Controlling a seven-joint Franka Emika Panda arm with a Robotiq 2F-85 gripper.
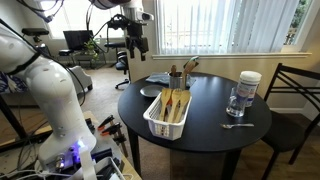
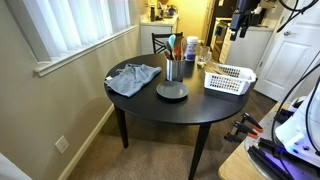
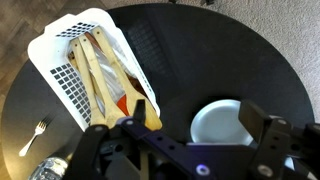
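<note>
My gripper is high over the round dark table [image 1: 210,105], fingers spread apart with nothing between them; exterior view 1 shows the gripper [image 1: 135,50] at upper left. Below and to one side sits a white slotted basket [image 1: 155,125] holding several wooden utensils [image 3: 95,75] and something red [image 3: 122,104]. A round plate [image 3: 222,122] lies beside the basket, pale in the wrist view and dark grey in exterior view 2 [image 2: 172,90]. Behind it stands a metal holder [image 2: 179,69] full of utensils.
A grey-blue cloth [image 2: 132,79] lies near the window side. At the other end are a clear pitcher [image 1: 235,104], a white tub [image 1: 249,79] and a fork [image 1: 238,126]. A dark chair [image 1: 290,110] stands beyond the table. Bare tabletop lies between basket and pitcher.
</note>
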